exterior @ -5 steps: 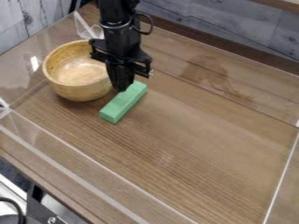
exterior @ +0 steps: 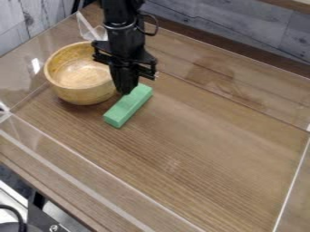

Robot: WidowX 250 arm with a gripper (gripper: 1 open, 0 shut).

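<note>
A black robot arm reaches down from the top of the camera view, its gripper (exterior: 126, 74) shut above the table, between a tan round bowl (exterior: 67, 86) on the left and a green rectangular block (exterior: 127, 107). The block lies flat, tilted diagonally, just below the gripper and right of the bowl. Nothing shows held between the fingers.
The wooden table (exterior: 218, 154) is clear across the right and front. Its left edge shows at the lower left, with dark cables beyond it. A grey wood-plank wall stands at the upper left.
The arm and gripper have shifted very slightly; the bowl and the green block look unmoved.
</note>
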